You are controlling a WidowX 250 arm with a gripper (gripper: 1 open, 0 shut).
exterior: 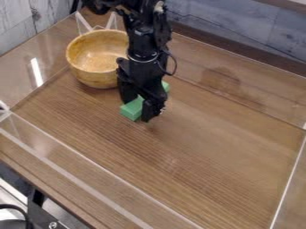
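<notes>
The black robot gripper (pixel 139 95) hangs from the top of the view, its fingers down over a green object (pixel 131 111) on the wooden table. Parts of the green object show on both sides of the dark fingers; whether they touch it or grip it I cannot tell.
A yellow bowl (pixel 85 61) stands at the back left, beside the arm. The table (pixel 191 161) is bare to the right and in front. A light wall (pixel 263 27) runs along the back, and cables lie at the lower left edge.
</notes>
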